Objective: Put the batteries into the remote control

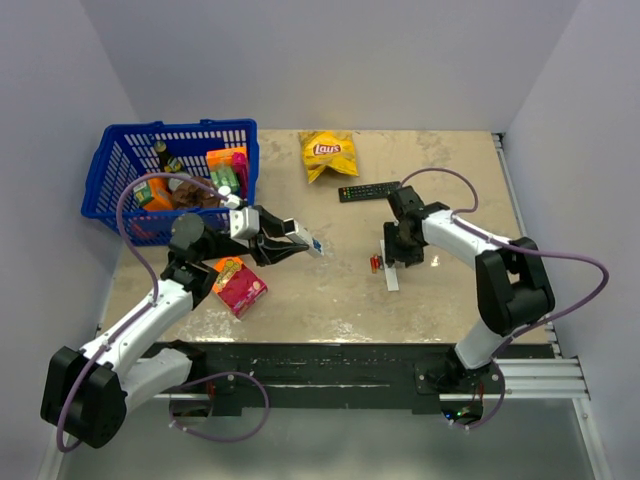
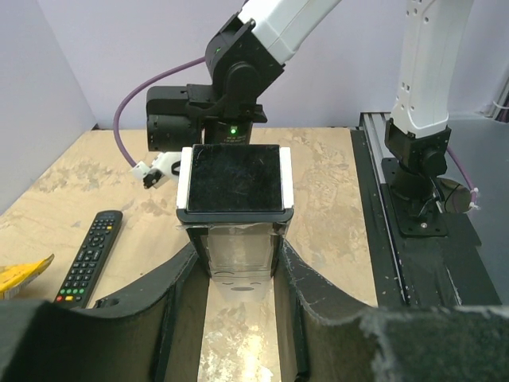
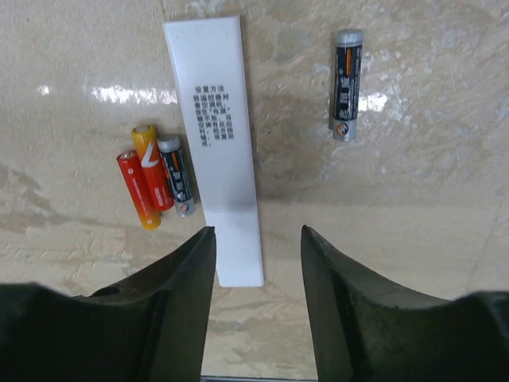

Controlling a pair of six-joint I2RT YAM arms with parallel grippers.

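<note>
My left gripper [image 1: 285,240] is shut on a white object, holding it above the table, its dark end facing the left wrist camera. Under my right gripper, which is part open and empty, lies a long white piece [image 3: 219,143], probably the battery cover, with printed markings. Left of it lie an orange-red battery [image 3: 139,191], another one [image 3: 153,167] and a black-silver battery [image 3: 176,175]. A separate black-silver battery [image 3: 346,83] lies to the right of the white piece.
A black remote [image 1: 368,192] and a yellow Lays bag [image 1: 328,152] lie at the back. A blue basket [image 1: 105,175] of groceries and a red box [image 1: 240,290] are on the left. The front middle of the table is clear.
</note>
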